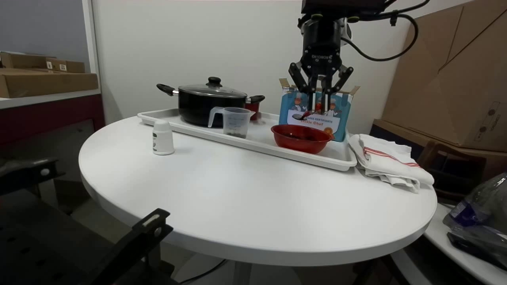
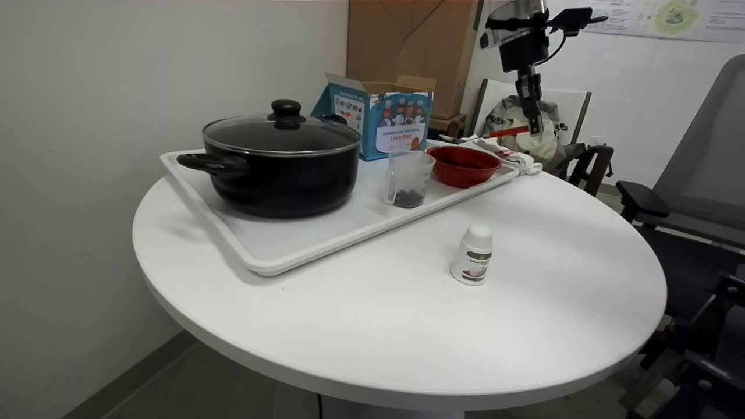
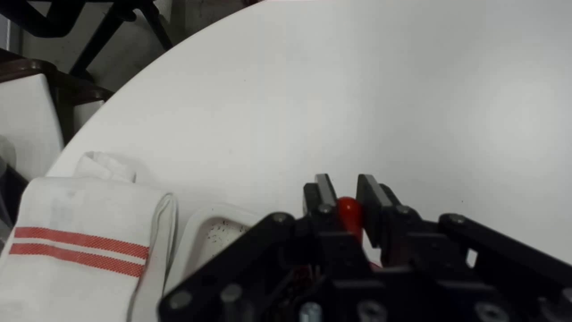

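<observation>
A spoon with a red handle (image 2: 508, 131) hangs in the air above the red bowl (image 1: 301, 137), and my gripper (image 1: 319, 112) is shut on that handle. The spoon's dark head (image 1: 298, 116) points left in exterior view 1, clear of the bowl's rim. In the wrist view the handle's rounded red end (image 3: 351, 210) shows between the two fingers. The bowl (image 2: 464, 166) sits on the right end of the white tray (image 2: 328, 244); its contents are dark and hard to make out.
On the tray stand a lidded black pot (image 2: 279, 171), a clear measuring cup (image 1: 235, 122) with dark bits in it, and a blue box (image 2: 394, 122). A folded towel (image 3: 75, 241) lies by the tray's end. One white bottle (image 1: 162, 137) stands on the otherwise clear table front.
</observation>
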